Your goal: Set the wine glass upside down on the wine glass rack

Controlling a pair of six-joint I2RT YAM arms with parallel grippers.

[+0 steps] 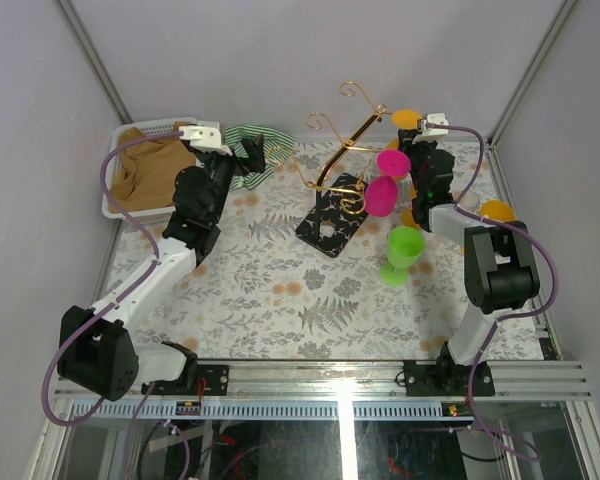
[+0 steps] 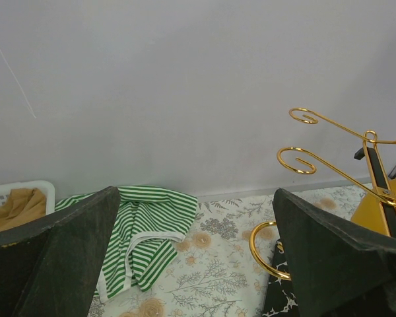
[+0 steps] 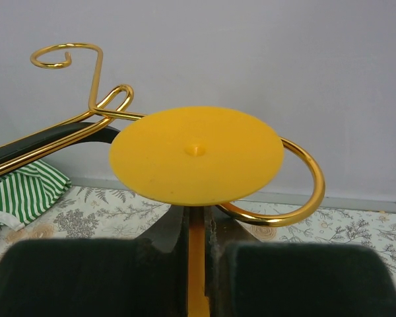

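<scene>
My right gripper (image 1: 410, 140) is shut on the stem of a yellow wine glass (image 3: 195, 158), its foot turned up at the gold rack (image 3: 302, 210), within a curled arm at the rack's upper right. The bowl is mostly hidden from the wrist camera. In the top view, a pink glass hangs on the lower right part of the rack, whose black base (image 1: 315, 232) rests on the table. My left gripper (image 1: 250, 160) is open left of the rack, nothing between its fingers.
A green glass (image 1: 404, 245) stands before the rack, with more yellow glasses (image 1: 497, 212) at the right. A white basket with brown cloth (image 1: 145, 180) and a striped cloth (image 2: 148, 224) lie back left. The table's front left and middle are clear.
</scene>
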